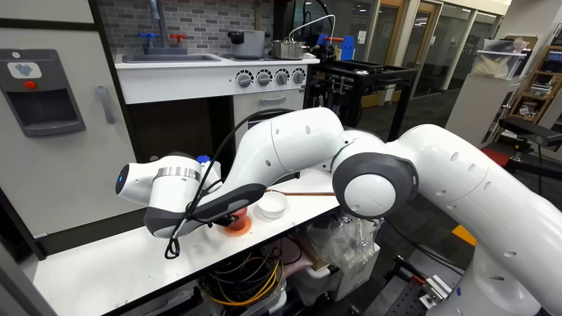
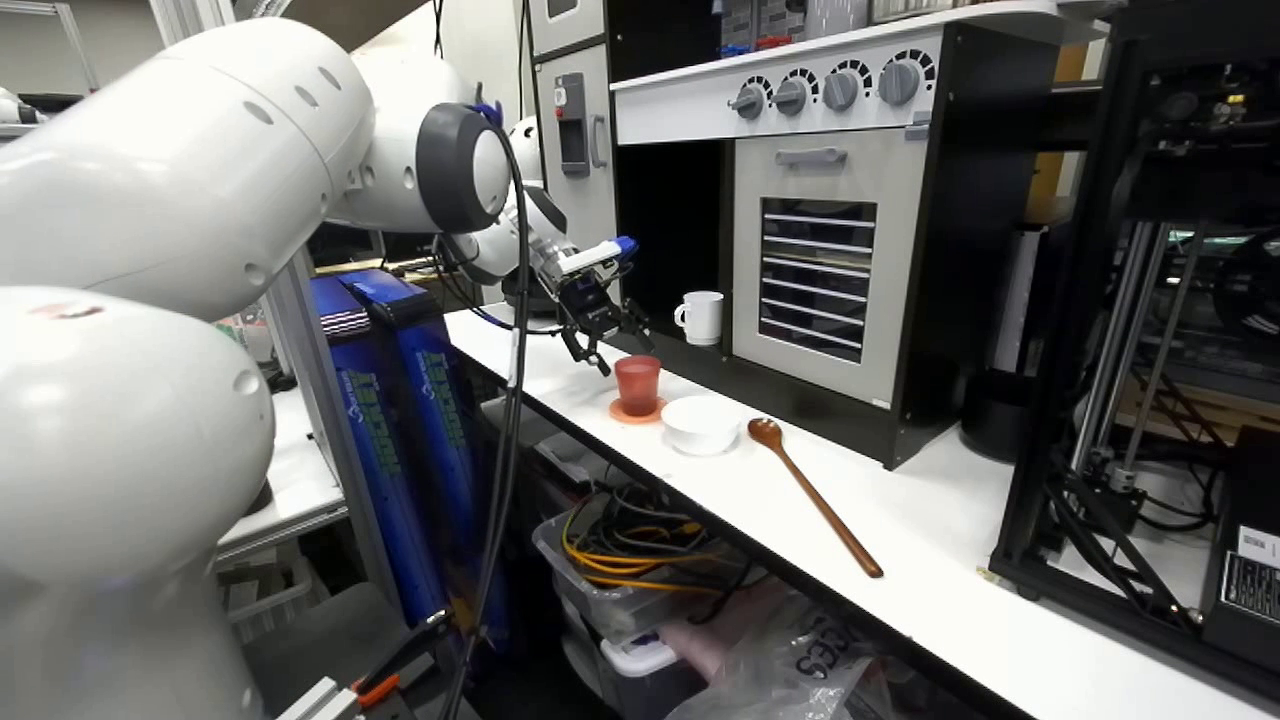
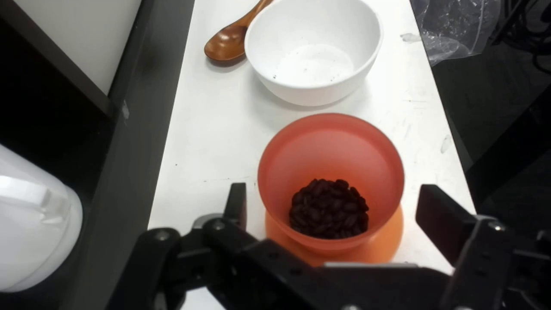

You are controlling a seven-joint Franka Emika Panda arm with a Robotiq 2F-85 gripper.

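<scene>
In the wrist view a red cup (image 3: 330, 139) holds a heap of dark beans (image 3: 329, 209) and stands on an orange coaster (image 3: 388, 240). My open gripper has one finger on each side of the cup in that view, with gaps between. From exterior view 2, the gripper (image 2: 618, 348) is tilted down, just behind and above the cup (image 2: 638, 386). A white bowl (image 2: 701, 425) sits close to the cup, empty but for a few specks. Most of the gripper is hidden behind the arm in exterior view 1.
A wooden spoon (image 2: 816, 498) lies beyond the bowl. Near the cabinet stands a white mug (image 2: 702, 318), on the wrist view's left. The counter (image 1: 100, 268) is narrow, with an open front edge above bins of cables (image 1: 253, 279); its left stretch is clear.
</scene>
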